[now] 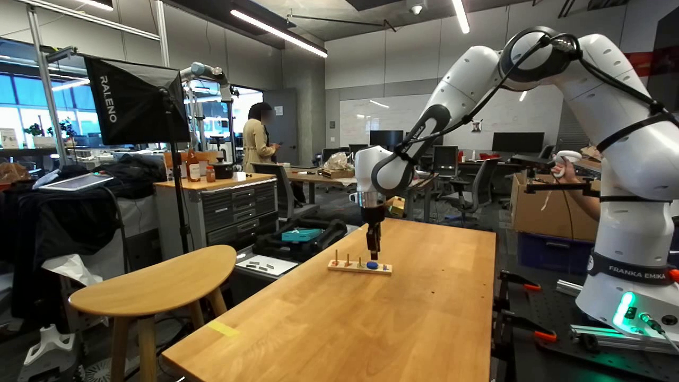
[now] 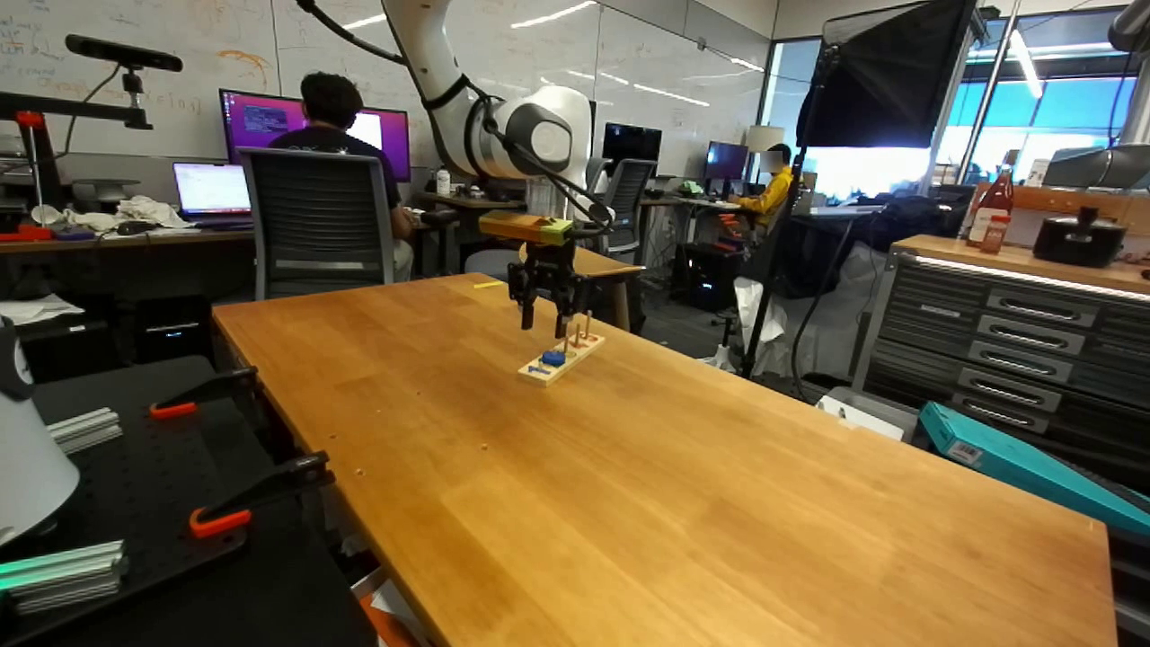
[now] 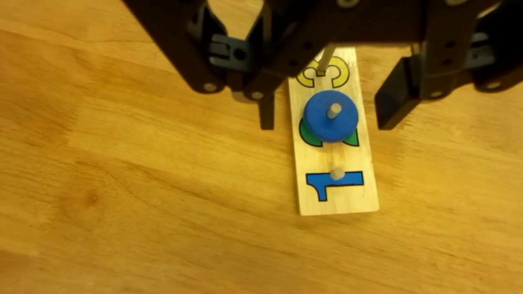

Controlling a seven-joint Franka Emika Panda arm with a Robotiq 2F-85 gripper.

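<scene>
A wooden peg board (image 3: 336,196) lies flat on the table, with painted numbers 1, 2 and 3 showing in the wrist view. One blue disc (image 3: 323,122) sits around the peg at the green 2, the peg's tip poking through its hole. The peg (image 3: 337,174) at the blue 1 is bare. My gripper (image 2: 544,327) hangs above the board, its fingers (image 3: 267,112) spread to either side of the disc as seen from the wrist, with nothing held. In exterior view 1 the fingertips (image 1: 374,254) hover just over the disc.
The wooden table (image 1: 394,318) is otherwise clear, with wide free room around the board. Clamps (image 2: 248,496) grip its edge on the robot's side. A wooden stool (image 1: 159,280) stands beyond the opposite edge.
</scene>
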